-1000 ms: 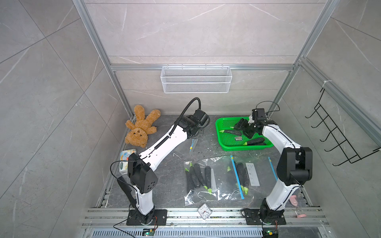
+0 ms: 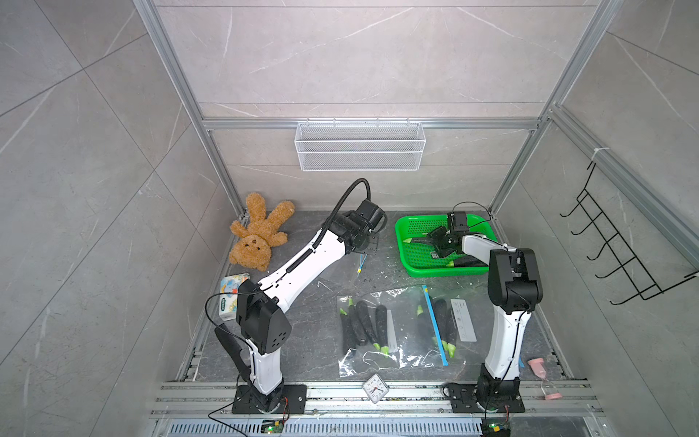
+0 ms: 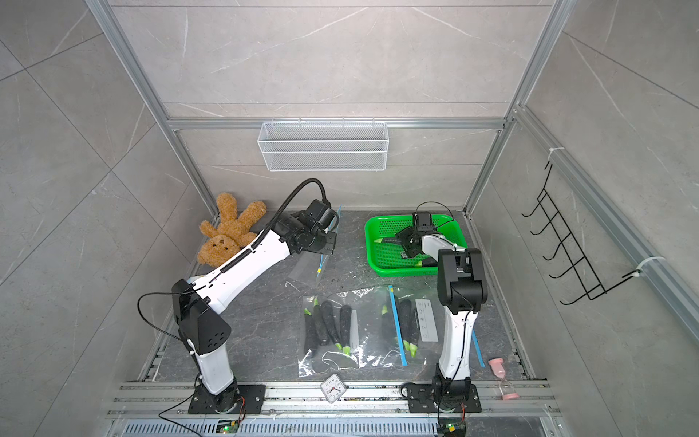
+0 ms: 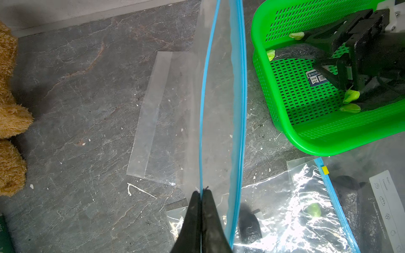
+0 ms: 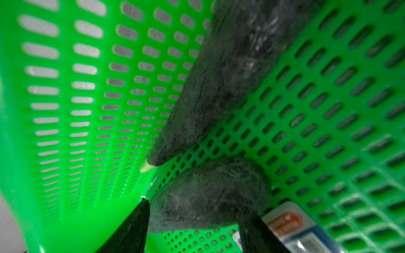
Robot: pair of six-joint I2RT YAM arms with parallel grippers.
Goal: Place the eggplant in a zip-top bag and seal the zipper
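Observation:
In the left wrist view my left gripper is shut on a thin edge of a clear zip top bag (image 4: 217, 105), which hangs upright with blue zipper strips along it. My right gripper is down inside the green basket (image 2: 406, 266), fingers apart on either side of the near end of an eggplant (image 5: 206, 189); whether they touch it is unclear. A second eggplant (image 5: 227, 71) lies behind it, and another (image 2: 466, 261) near the basket's front. A small label card (image 5: 291, 227) lies beside my right fingers.
Clear bags with several eggplants (image 2: 364, 324) lie along the front of the worktop, beside a white card (image 2: 463, 319). A teddy bear (image 2: 253, 247) is at the back left. A wire rack (image 2: 359, 145) hangs on the back wall. Bare worktop shows left of centre.
My right arm has swung left, moving its gripper leftward within the basket over the eggplants. The left arm has barely moved; the hanging bag has shifted slightly.

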